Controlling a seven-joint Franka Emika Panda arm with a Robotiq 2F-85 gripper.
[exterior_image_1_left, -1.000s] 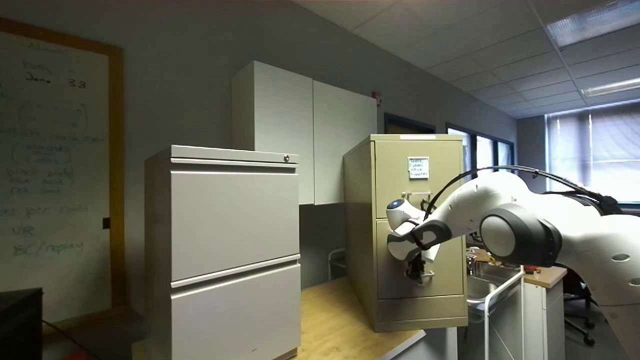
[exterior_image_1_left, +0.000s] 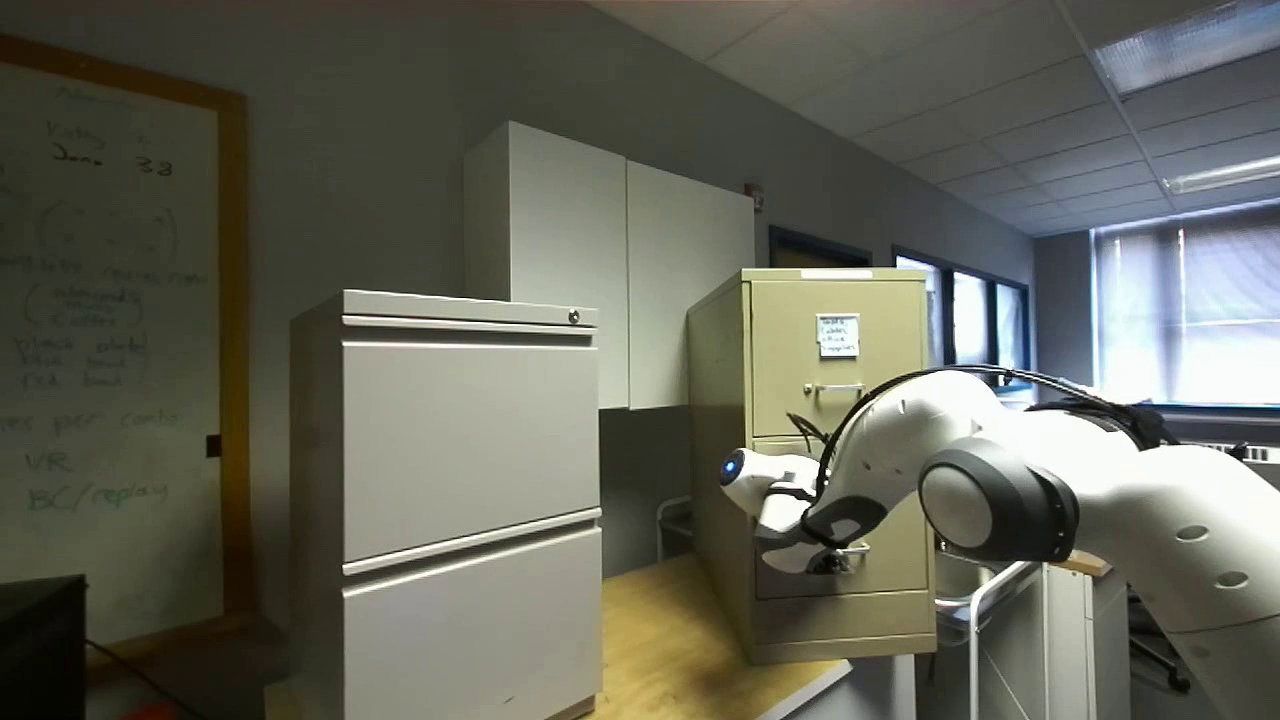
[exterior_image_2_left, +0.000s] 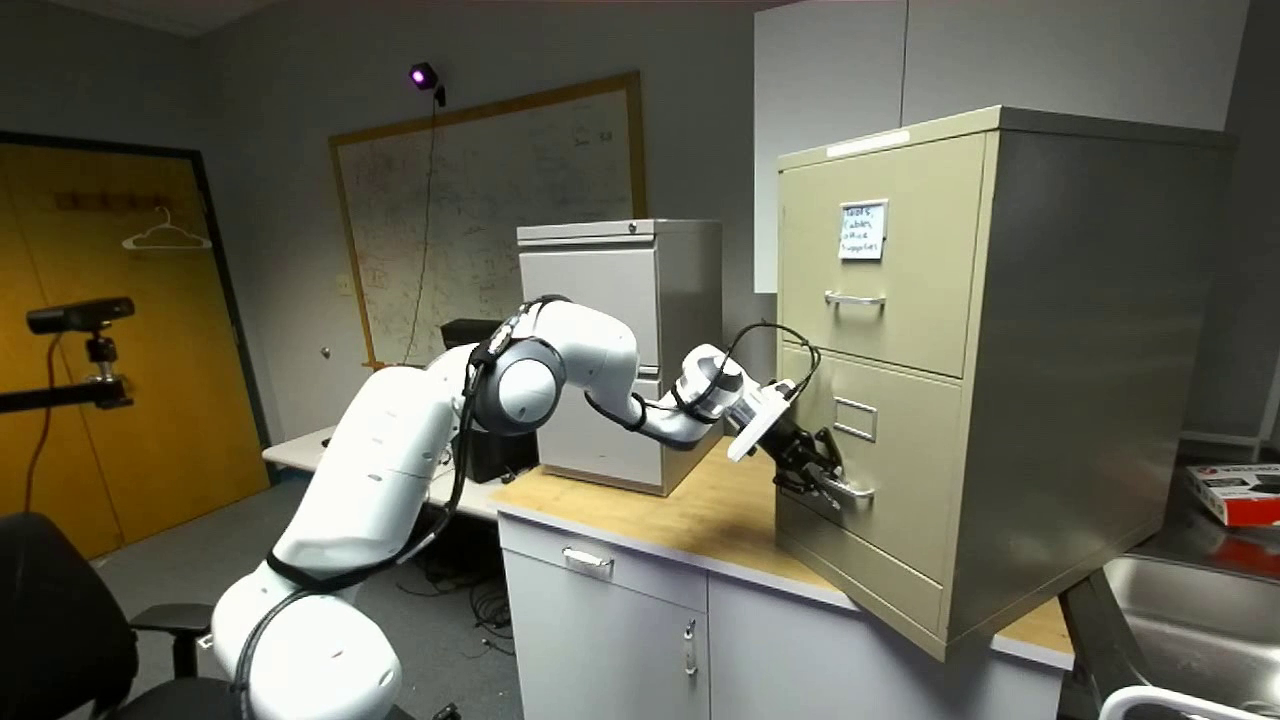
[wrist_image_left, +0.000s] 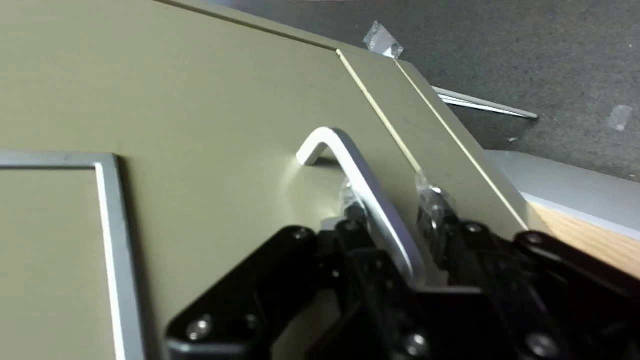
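Observation:
In the wrist view, the lower drawer's silver handle (wrist_image_left: 366, 180) passes between the two fingers of my gripper. One finger (wrist_image_left: 354, 207) reaches behind the bar, and the other is on its far side. My gripper is shut on this handle, though the exact contact is partly hidden by the black finger linkages. From the side, the gripper (exterior_image_2_left: 830, 472) meets the front of the beige filing cabinet (exterior_image_2_left: 888, 420) at a downward tilt. The lower drawer (exterior_image_2_left: 912, 480) sits flush in the cabinet, as does the upper drawer (exterior_image_2_left: 894, 252) with its handwritten label.
A grey filing cabinet (exterior_image_1_left: 474, 456) stands on the wooden counter (exterior_image_1_left: 654, 636), left of the beige one. The beige cabinet overhangs the counter's front edge. A sink (exterior_image_2_left: 1200, 612) lies to its right. White cupboards (exterior_image_1_left: 690, 282) hang on the wall behind.
My wrist has dropped and swung left in exterior view 1, tilting the hand, while the gripper stays at the lower handle. The forearm is lower too. Neither drawer has visibly moved.

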